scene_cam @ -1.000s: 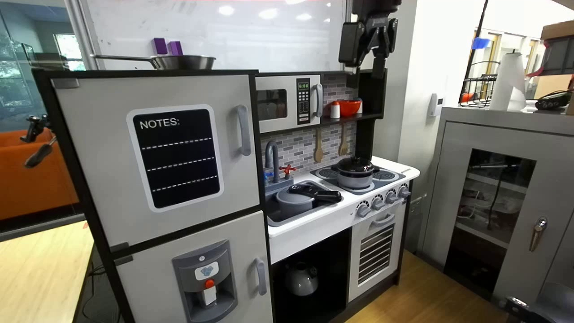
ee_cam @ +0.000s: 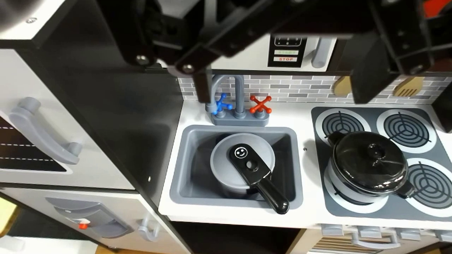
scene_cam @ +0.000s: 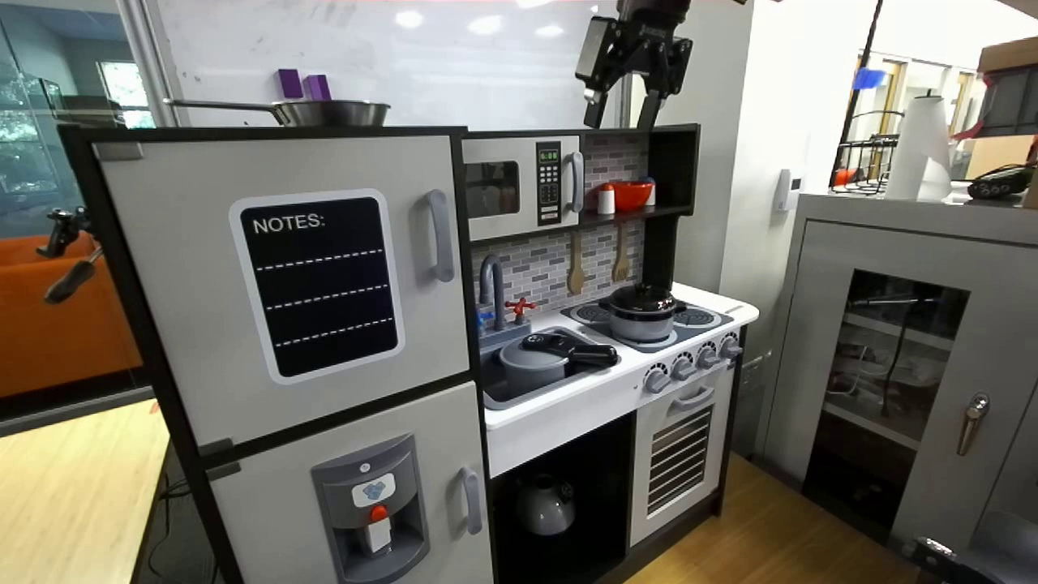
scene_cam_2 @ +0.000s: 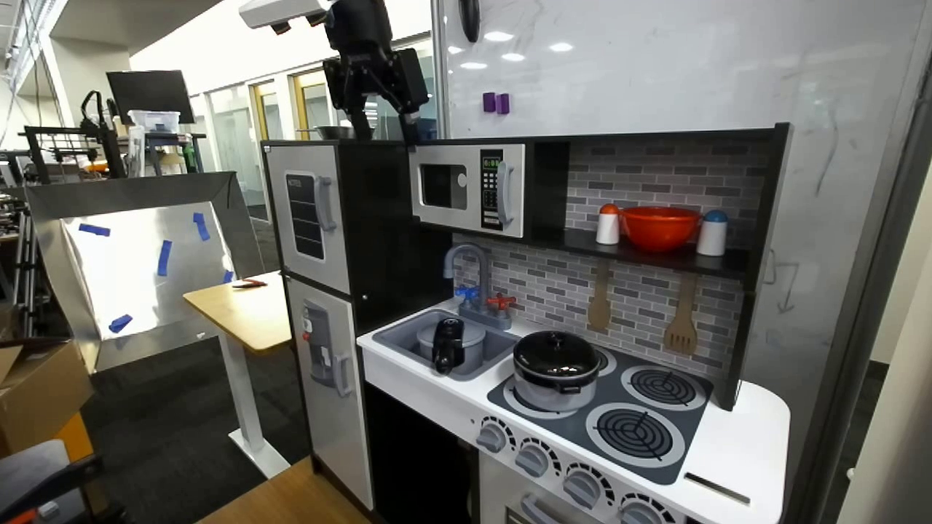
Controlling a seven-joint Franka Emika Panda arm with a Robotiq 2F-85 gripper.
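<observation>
My gripper [scene_cam: 620,117] hangs high in front of the toy kitchen, its two fingers wide apart with nothing between them. In the wrist view one dark finger [ee_cam: 203,86] crosses the faucet's left side and the other finger [ee_cam: 373,72] stands over the tiled wall. Well below, a grey pan [ee_cam: 220,163] sits in the sink [ee_cam: 181,169]; its black handle [ee_cam: 273,197] reaches over the front rim. To the right, a grey pot with a black lid [ee_cam: 368,161] rests on the stove's left front burner. The gripper touches neither.
A microwave [scene_cam_2: 467,188] and a shelf with an orange bowl [scene_cam_2: 660,228] and two shakers are above the counter. The toy fridge [scene_cam: 146,243] rises left of the sink, carrying a metal pan [scene_cam: 336,113] on top. Other burners are bare.
In exterior view 1, my gripper has shifted left and slightly up, and has turned so that its fingers now show apart. The pan, the pot and the kitchen look unchanged.
</observation>
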